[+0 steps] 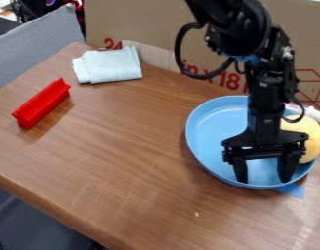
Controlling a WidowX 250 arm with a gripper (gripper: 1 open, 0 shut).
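My gripper (263, 166) is low over a blue plate (209, 137) at the right of the table, open, its fingertips down at the plate. A yellow round object (303, 132) shows on the plate's right side, partly behind the gripper; what lies between the fingers is hard to make out.
A red bar-like object (42, 104) lies at the table's left, with a folded pale cloth (106, 65) behind it. A cardboard box (149, 24) stands along the back. The middle and front-left of the wooden table (110, 166) are clear.
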